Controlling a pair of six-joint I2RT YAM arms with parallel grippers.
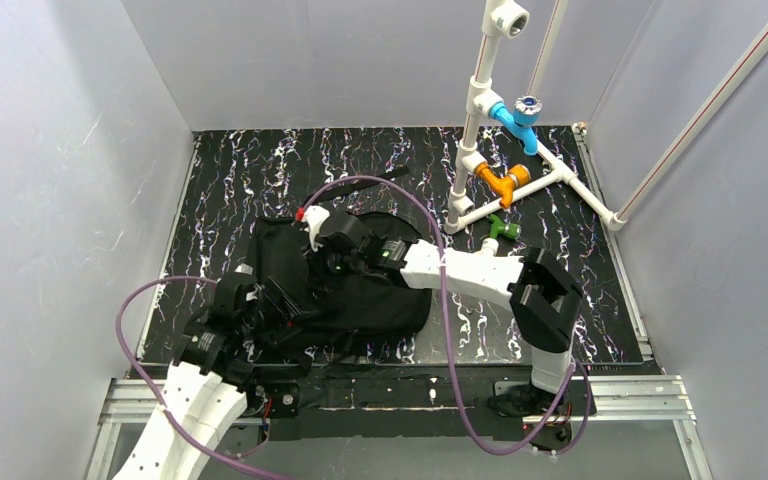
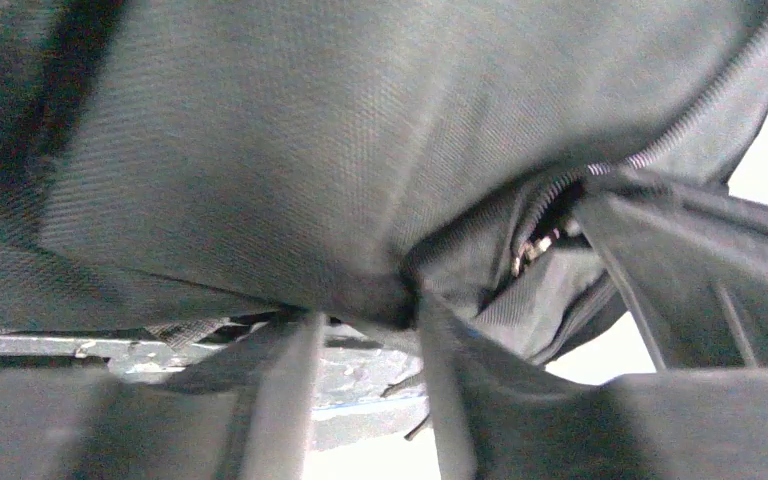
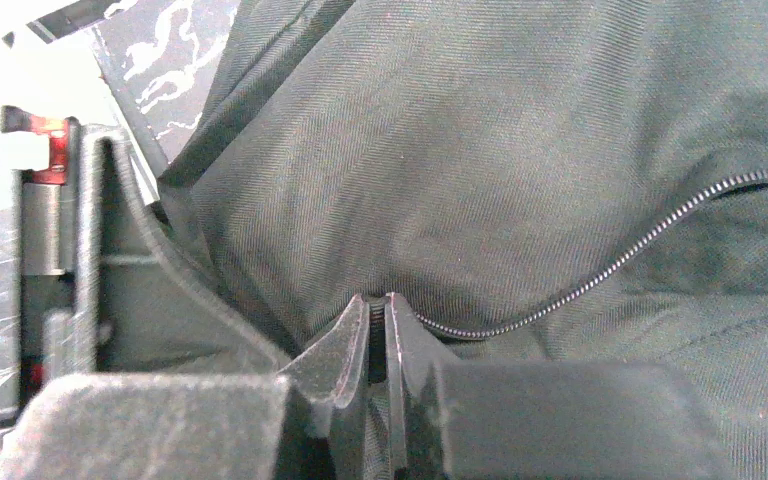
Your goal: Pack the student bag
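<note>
A black fabric bag (image 1: 385, 310) lies on the table under both arms. In the right wrist view, my right gripper is shut on a dark fold of the bag, at the end of its curved zipper (image 3: 600, 275). My left gripper is at the bag's front left part; its fingers (image 2: 295, 365) stand apart. Bag fabric (image 2: 290, 150) hangs just beyond them, and I see nothing clearly clamped between. A metal zipper pull (image 2: 535, 248) shows in a fold to the right. The bag's contents are hidden.
A black strap (image 1: 375, 181) lies behind the bag. At the right rear stands a white pipe frame (image 1: 468, 130) with blue, orange and green (image 1: 505, 229) fittings. Purple hoses (image 1: 450, 340) loop over the arms. The table's left rear is clear.
</note>
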